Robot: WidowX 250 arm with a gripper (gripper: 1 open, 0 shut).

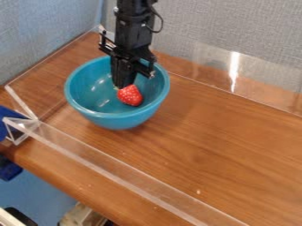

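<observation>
A light blue bowl (91, 98) sits on the wooden table at the upper left of the camera view. Inside it lies a red strawberry with pale specks (130, 96). My black gripper (125, 78) hangs down into the bowl from above, its tip just above and beside the strawberry. The gripper looks narrow, but its fingertips are dark and overlap, so whether anything is between them, or how far they are closed, is hard to see.
The bare wooden table (224, 150) is clear to the right. Grey textured walls stand behind and at left. Clear edging runs along the table's sides. Blue and white objects sit beyond the left edge.
</observation>
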